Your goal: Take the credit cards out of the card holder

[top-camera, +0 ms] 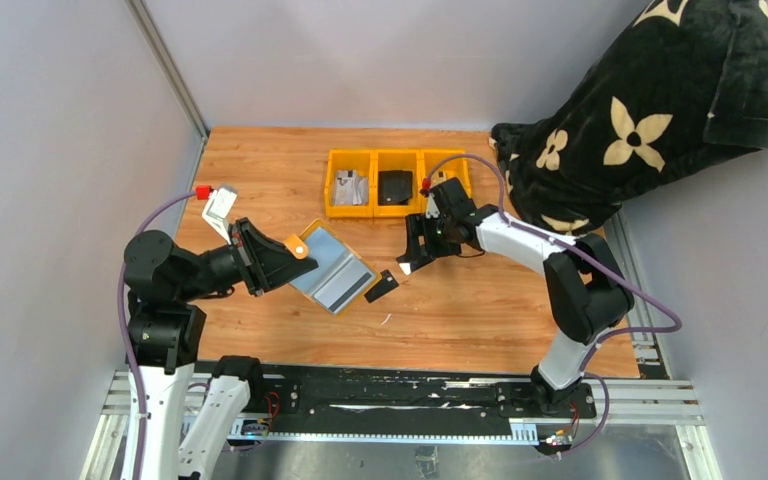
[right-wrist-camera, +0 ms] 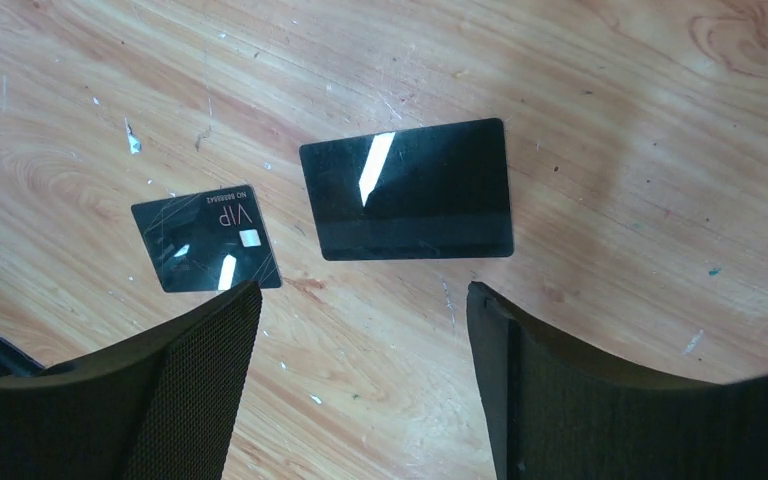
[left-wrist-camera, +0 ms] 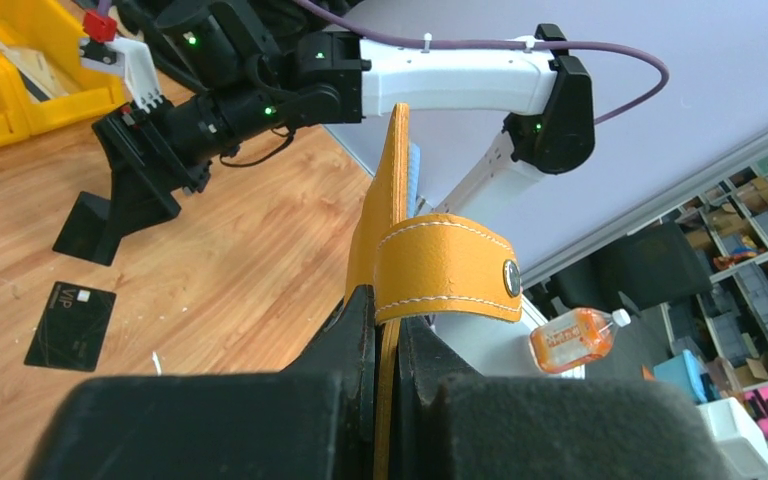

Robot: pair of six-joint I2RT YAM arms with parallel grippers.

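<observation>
The tan card holder [top-camera: 332, 270] is spread open with clear sleeves facing up in the top view. My left gripper [top-camera: 312, 262] is shut on it; its tan strap [left-wrist-camera: 445, 265] rises above the fingers in the left wrist view. A black VIP card [right-wrist-camera: 207, 240] rests on the wood right of the holder. Another black card [right-wrist-camera: 408, 190] appears larger beside it; whether it lies flat is hard to tell. My right gripper stands open behind these cards, with nothing clearly between its fingers; in the top view its hand hides the second card.
A yellow three-compartment bin [top-camera: 376, 212] stands at the back with a grey item [top-camera: 351, 189], a black item [top-camera: 395, 186] and partly hidden contents. A dark patterned cloth [top-camera: 650, 120] hangs over the right back corner. The front right tabletop is clear.
</observation>
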